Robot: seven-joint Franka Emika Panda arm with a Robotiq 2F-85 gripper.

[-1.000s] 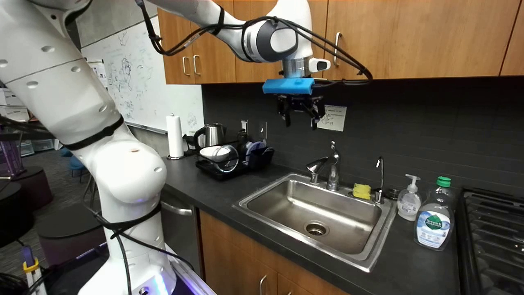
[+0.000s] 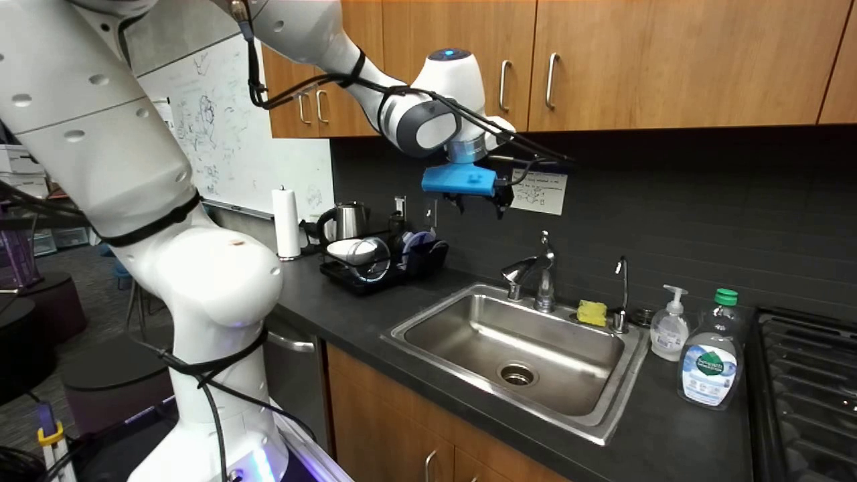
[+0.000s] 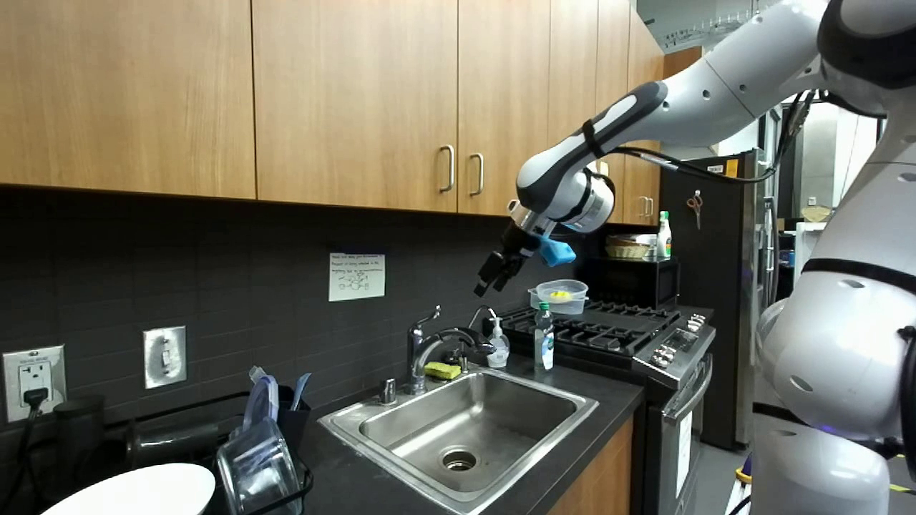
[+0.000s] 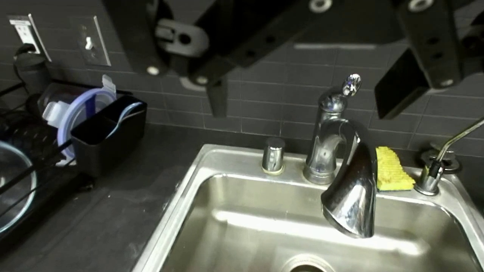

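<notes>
Above the sink, well clear of the counter, my gripper is open with nothing between its fingers. In exterior view 2 the gripper (image 3: 487, 276) tilts down toward the dark back wall. The steel sink (image 2: 414, 331) is empty. At its back edge stands the chrome faucet (image 4: 323, 149), its spout reaching over the basin. A yellow sponge (image 4: 391, 170) rests on the sink's back rim, between the faucet and a thin small tap (image 4: 431, 176).
Left of the sink is a black dish rack (image 2: 353, 281) with dishes. To the right stand a soap pump bottle (image 2: 669, 329), a clear dish soap bottle (image 2: 710, 361) and the stove (image 2: 807, 393). Wooden cabinets (image 2: 691, 64) hang overhead. Between rack and sink the counter (image 4: 122, 190) is bare.
The arm has shifted slightly left in exterior view 1, and the wrist has tilted, so the gripper now angles more toward the back wall. The objects on the counter have not moved.
</notes>
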